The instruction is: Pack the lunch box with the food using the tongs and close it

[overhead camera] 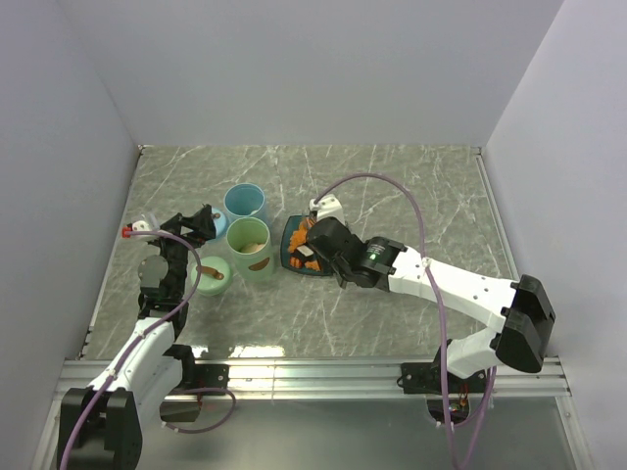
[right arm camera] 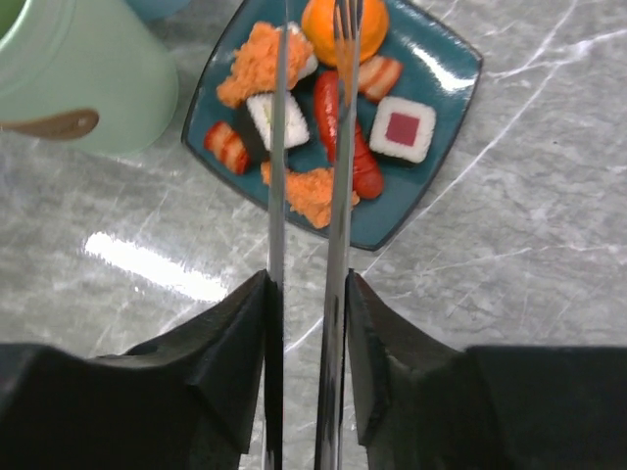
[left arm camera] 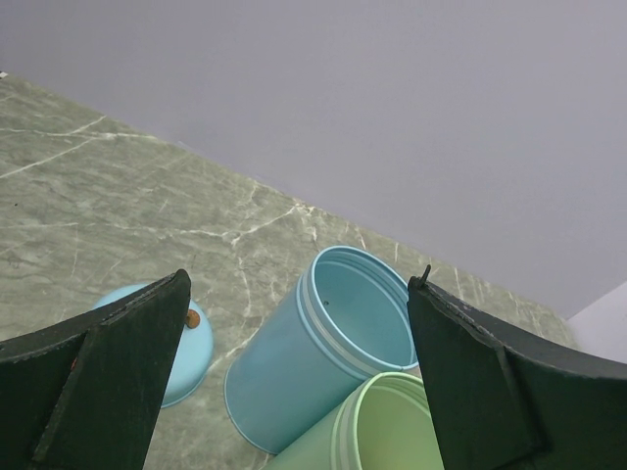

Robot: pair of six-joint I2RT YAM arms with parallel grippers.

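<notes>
The dark square plate [right arm camera: 440, 127] holds sushi, sausage, bacon, fried pieces and an orange [right arm camera: 365, 22]. My right gripper is over it, its long tongs part open and extending across the food; whether they touch any cannot be told. Left of the plate stand a green container [overhead camera: 257, 264] with something pale inside and a blue container [left arm camera: 284, 381]. My left gripper stands open at the left, above the blue lid [left arm camera: 186, 362], with nothing between its fingers.
A green lid [overhead camera: 214, 282] with a brown handle lies front-left of the containers. Walls bound the back and sides; the right and back of the marble surface [overhead camera: 411, 186] are clear.
</notes>
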